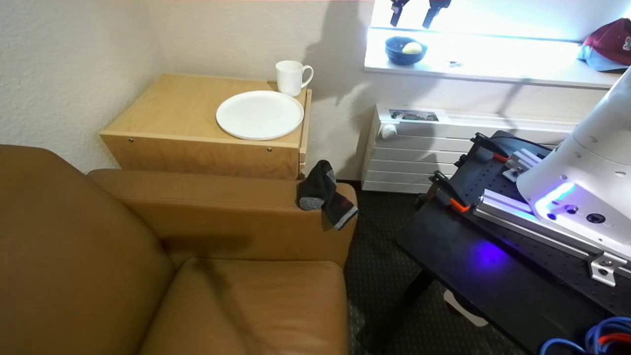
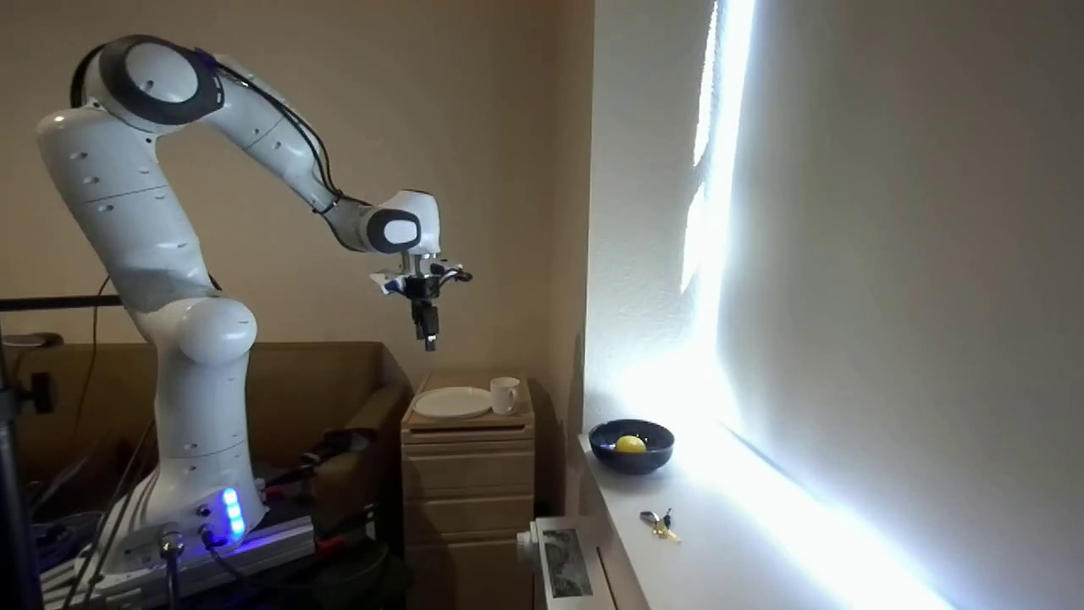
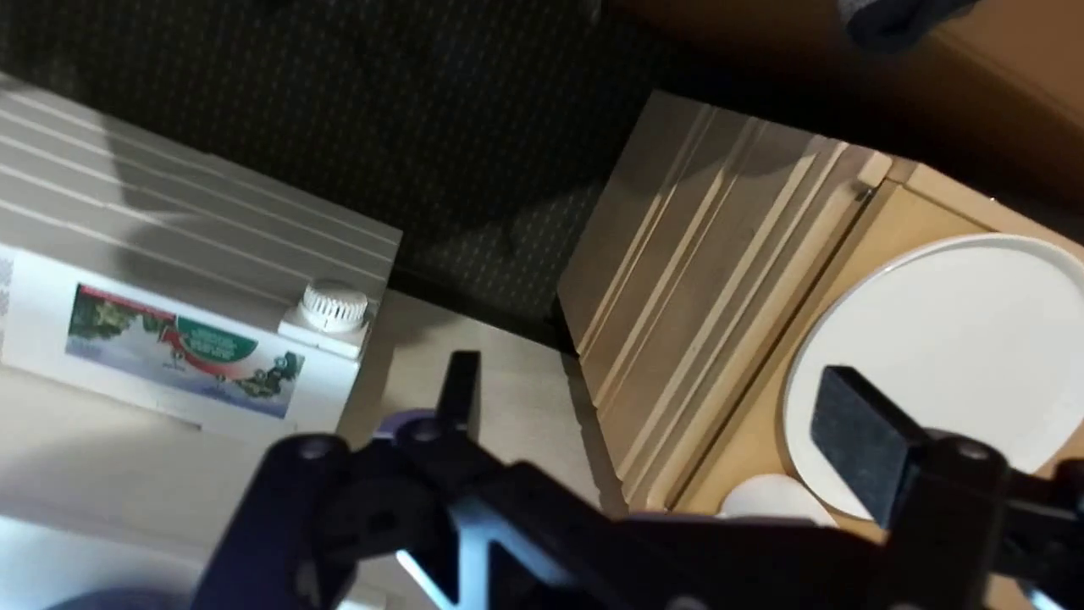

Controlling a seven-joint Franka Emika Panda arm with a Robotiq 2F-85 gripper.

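Observation:
My gripper hangs with its fingers spread apart at the top of exterior view 1, with nothing between them. Exterior view 2 has the gripper pointing down, well above the wooden cabinet. On that cabinet lie a white plate and, beside it, an upright white mug. In the wrist view the plate is partly covered by one finger, and only part of the mug shows. A dark bowl on the windowsill holds a yellow round thing.
A dark sock lies over the armrest of the brown sofa. Small keys rest on the sill; a red cap sits at its far end. The radiator stands below.

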